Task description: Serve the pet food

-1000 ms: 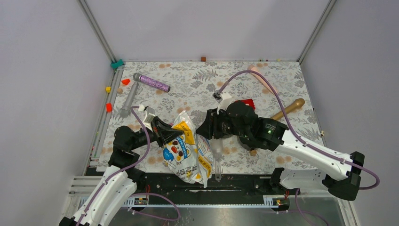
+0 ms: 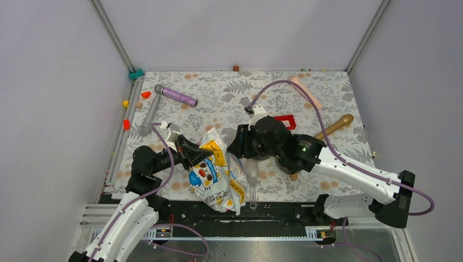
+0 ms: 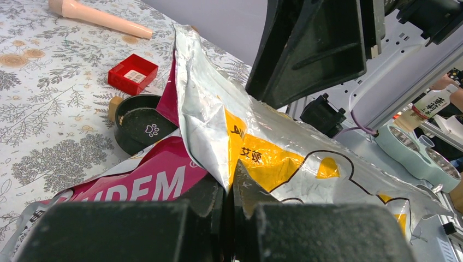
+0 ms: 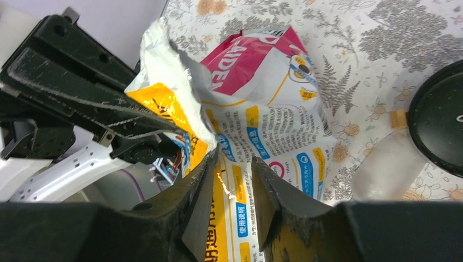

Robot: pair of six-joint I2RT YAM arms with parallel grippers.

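Note:
The pet food bag (image 2: 215, 183), white, yellow and magenta, hangs over the front edge of the table, with my left gripper shut on its top. My right gripper is just right of the bag's top in the top view; in its wrist view the fingers are parted over the bag's yellow and white side, and whether film lies between them I cannot tell. A black bowl with a paw print (image 3: 139, 131) is mostly hidden under the right arm in the top view.
A red tray (image 2: 284, 121), a gold rod (image 2: 341, 123), a pink rod (image 2: 306, 93) and a purple tube (image 2: 177, 95) lie on the table. A clear bottle-like object (image 4: 385, 164) is beside the bowl. The back middle is clear.
The right arm has shifted slightly, its elbow and hose moved a little to the left in the top view. The left gripper and bag look unchanged.

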